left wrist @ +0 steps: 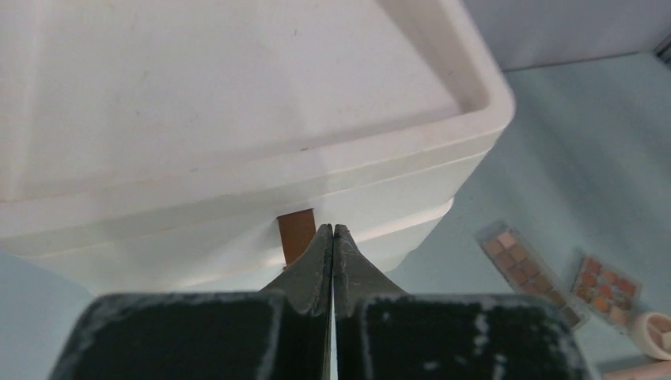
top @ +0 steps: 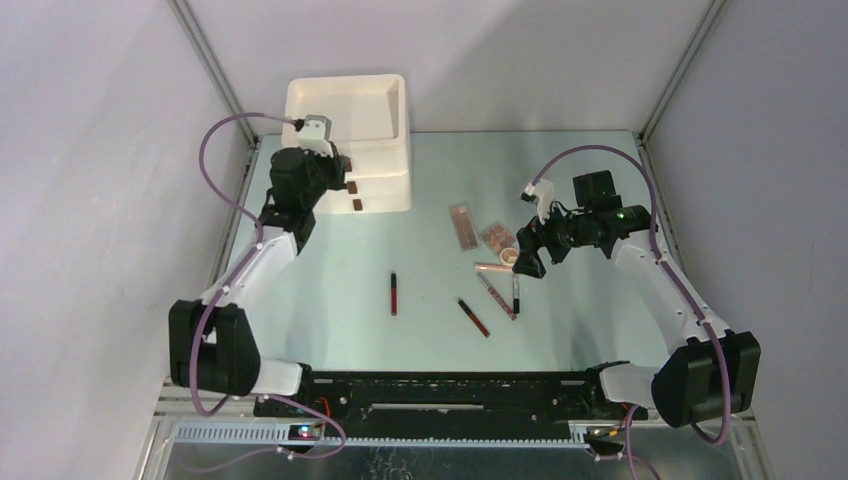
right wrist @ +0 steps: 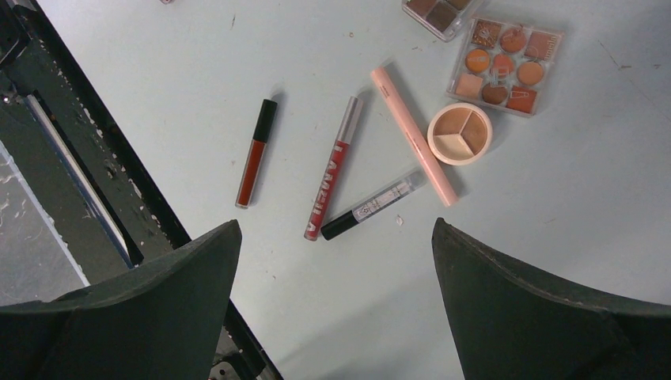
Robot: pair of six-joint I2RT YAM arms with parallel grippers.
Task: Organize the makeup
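Observation:
The white organizer (top: 400, 150) stands at the back left with brown pull tabs down its front. In the left wrist view its top drawer's brown tab (left wrist: 297, 234) hangs flat, just beyond the tips of my left gripper. Those fingers are pressed together with nothing between them. My right gripper hangs wide open above the table, empty. Beneath it lie a dark red lip gloss (right wrist: 256, 154), a red tube (right wrist: 332, 170), a black-capped clear tube (right wrist: 373, 207), a pink stick (right wrist: 414, 134), a round three-part compact (right wrist: 460, 134) and a nine-pan palette (right wrist: 506, 65).
A long palette (top: 464, 228) lies right of the organizer. Another dark red gloss (top: 394, 294) rests alone near the table's middle. Bare table spreads in front of the organizer. Walls enclose the table's back and sides.

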